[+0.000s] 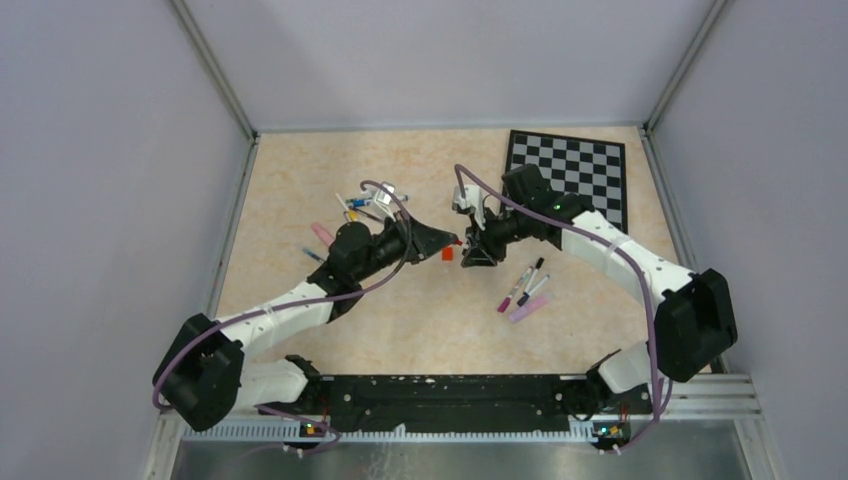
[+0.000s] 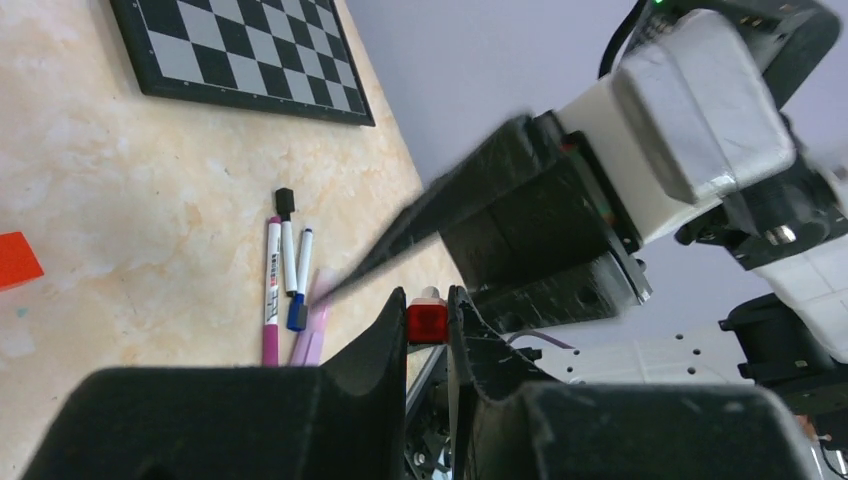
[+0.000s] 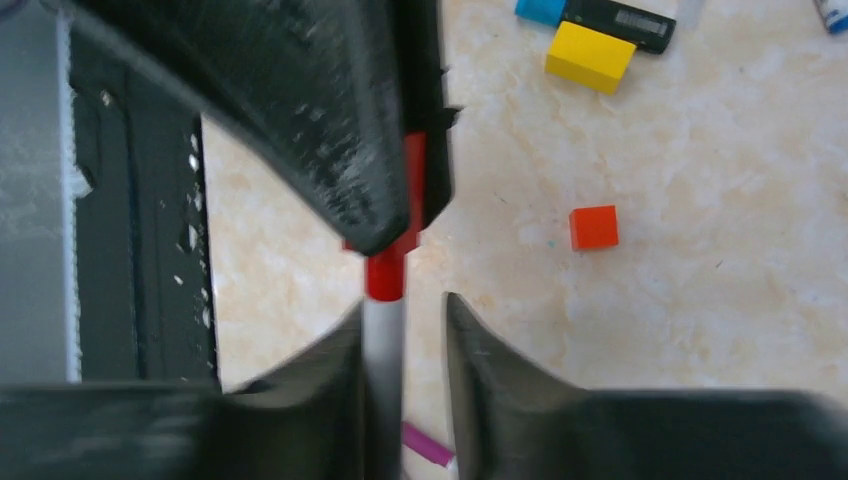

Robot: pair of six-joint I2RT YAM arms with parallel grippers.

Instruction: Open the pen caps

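Note:
A white pen with a red capped end (image 3: pixel 385 277) is held up above the table. My left gripper is shut on its red part, which shows between the fingertips in the left wrist view. Opposite, my right gripper stands partly open, its blurred fingers (image 3: pixel 468 360) on either side of the white pen body (image 3: pixel 384 350). A gap shows between the pen and the right-hand finger; contact on the other side is unclear. From above, both grippers meet near mid-table and hide most of the pen.
Markers (image 1: pixel 525 285) and a pink-purple item (image 1: pixel 531 307) lie right of centre. A red block (image 1: pixel 447 254) sits below the grippers. The checkered board (image 1: pixel 570 165) occupies the back right, with more pens (image 1: pixel 360 203) at left. The front middle is clear.

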